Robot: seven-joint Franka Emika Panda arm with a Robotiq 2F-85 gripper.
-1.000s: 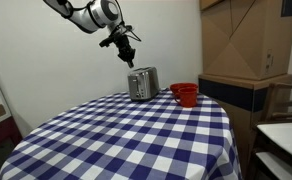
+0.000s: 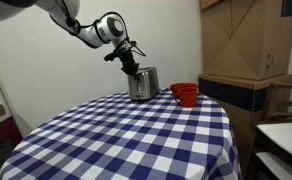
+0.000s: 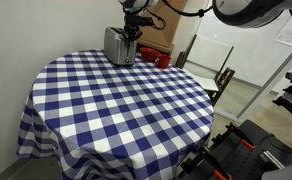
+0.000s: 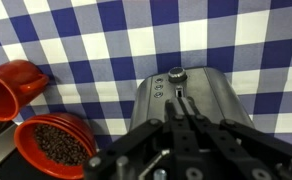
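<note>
A silver toaster (image 2: 144,88) stands upright at the far end of the checkered table. In the wrist view, the toaster (image 4: 201,88) is seen from above, with a dark knob (image 4: 177,75) on its far side. My gripper is shut, nothing visible between its fingers, and its tips overlap the toaster's front side just behind the knob. From outside, the gripper (image 2: 133,70) is at the toaster's upper front edge, pointing down. Whether the tips touch the toaster or its lever, I cannot tell.
Beside the toaster are a red mug (image 4: 14,85) and a red bowl (image 4: 29,145) full of coffee beans (image 4: 61,143). The checkered tablecloth (image 3: 116,100) is otherwise clear. Cardboard boxes (image 2: 248,45) and a chair (image 2: 276,105) stand beyond the table.
My gripper has come down from above the toaster to its upper front edge. The toaster and the red dishes have not visibly moved.
</note>
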